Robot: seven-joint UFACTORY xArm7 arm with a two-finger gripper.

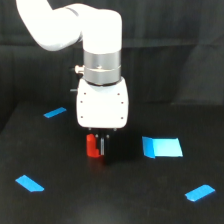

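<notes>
A small red block (92, 146) is low in the middle left of the camera view, at the gripper's fingers. My white gripper (101, 149) points straight down beside it, its fingers partly overlapping the block's right side. Most of the block's red face shows to the left of the dark fingers. Whether the fingers are apart or closed, or touch the block, is too small to make out.
A light blue boxlike shape (167, 147) lies to the right of the gripper. Blue tape strips mark the black table at the front left (29, 183), front right (200, 192) and back left (55, 112). The front middle is clear.
</notes>
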